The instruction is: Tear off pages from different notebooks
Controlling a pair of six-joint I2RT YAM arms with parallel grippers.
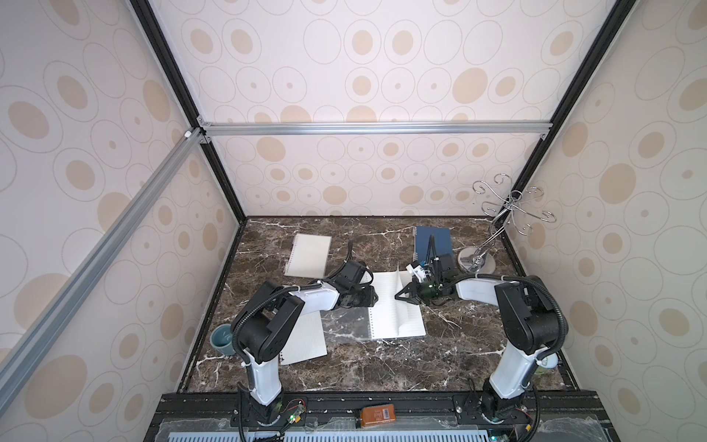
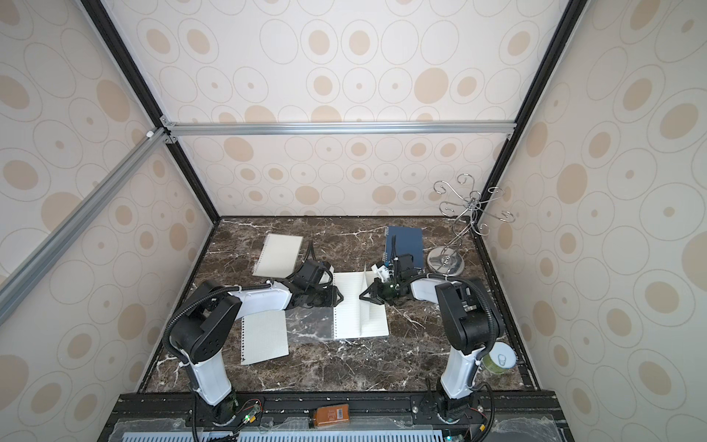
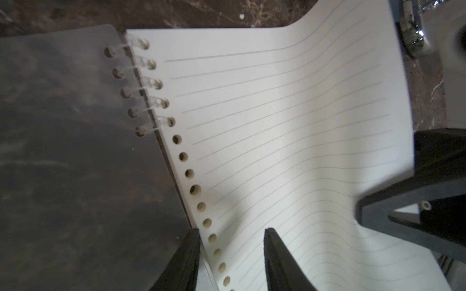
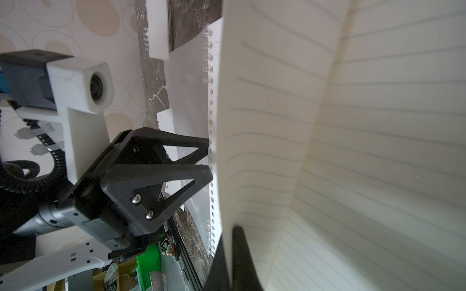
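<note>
An open spiral notebook [image 1: 383, 324] with lined white pages and a clear cover lies centre; its top page [image 3: 291, 97] curls up along the right side. Over its punched binding edge, my left gripper stands part open, one fingertip at the row of holes, nothing seen between its fingers. My right gripper [image 1: 401, 297] is at the raised page; in the right wrist view that page hides much of its fingers, and it looks shut, with no hold on paper clear.
A cream notebook [image 1: 308, 254] and a blue notebook [image 1: 433, 239] lie at the back. A white spiral notebook [image 2: 263, 339] is at front left, a chrome stand [image 1: 475, 259] at right, a blue mug [image 1: 221, 339] and a green tin [image 2: 500, 357] at the sides.
</note>
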